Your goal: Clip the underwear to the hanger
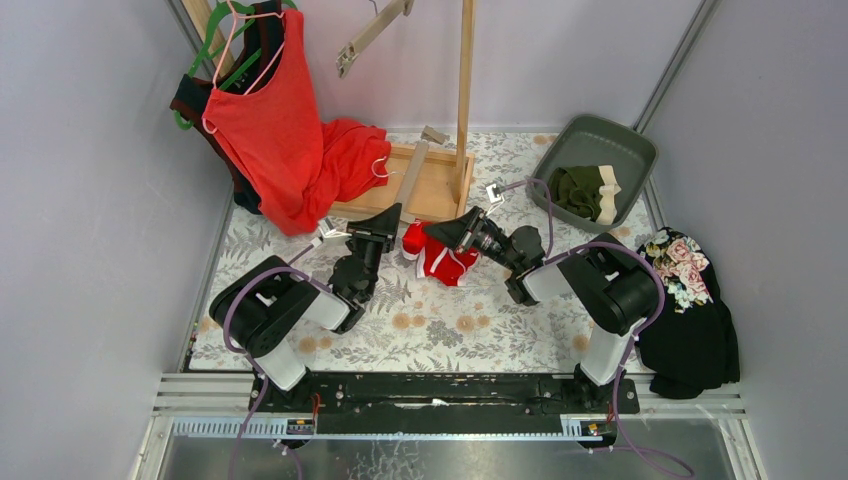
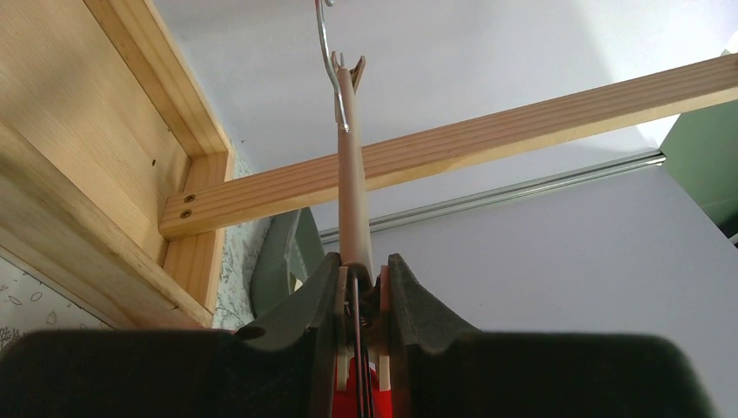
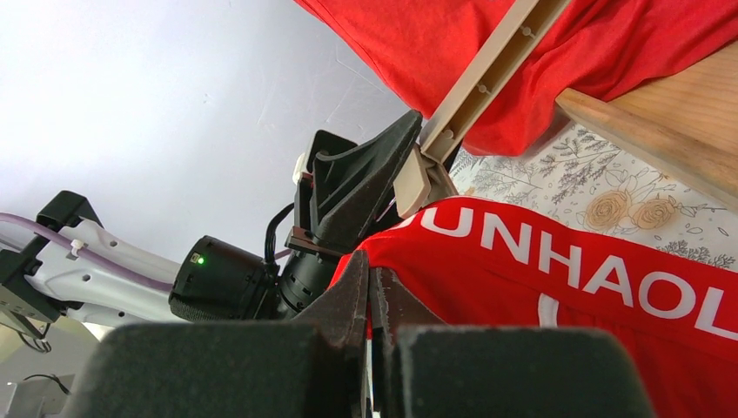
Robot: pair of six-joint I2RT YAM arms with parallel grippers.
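A beige clip hanger (image 2: 354, 192) extends from my left gripper, which is shut on its near clip end and points toward the wooden rack. In the right wrist view the hanger's bar (image 3: 487, 83) runs up from the left gripper's tip. Red underwear (image 1: 447, 262) with white lettering lies below and between the two grippers; in the right wrist view its waistband (image 3: 557, 261) is bunched at my right gripper, which is shut on it at the edge. Whether the underwear sits in the clip is hidden.
A wooden tray with posts (image 1: 440, 190) stands behind, red and dark garments (image 1: 270, 150) hang at back left, a grey bin (image 1: 630, 150) holds olive cloth at right, and black floral clothing (image 1: 690, 330) lies at front right.
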